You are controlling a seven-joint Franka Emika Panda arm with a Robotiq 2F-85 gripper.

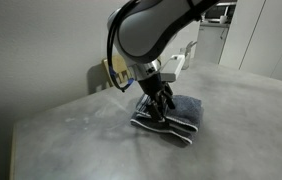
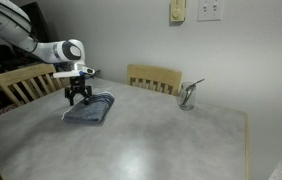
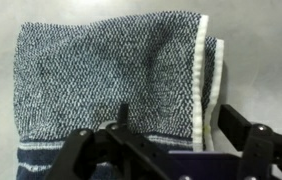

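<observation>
A dark blue-grey woven towel [image 3: 111, 85] with white-edged hems lies folded on the grey table, seen from above in the wrist view. In exterior view 1 the towel [image 1: 186, 112] spreads out around and beneath my gripper [image 1: 163, 118]. My gripper is open, its black fingers straddling the towel's white right-hand edges in the wrist view. From exterior view 2, the towel [image 2: 91, 108] shows at the table's left side, under the gripper [image 2: 79, 98]. Whether the fingertips touch the cloth is hard to tell.
Wooden chairs [image 2: 153, 78] stand along the table's edges. A clear cup [image 2: 187, 98] holding a utensil sits at the far side of the table. Most of the grey tabletop [image 2: 171, 140] is bare.
</observation>
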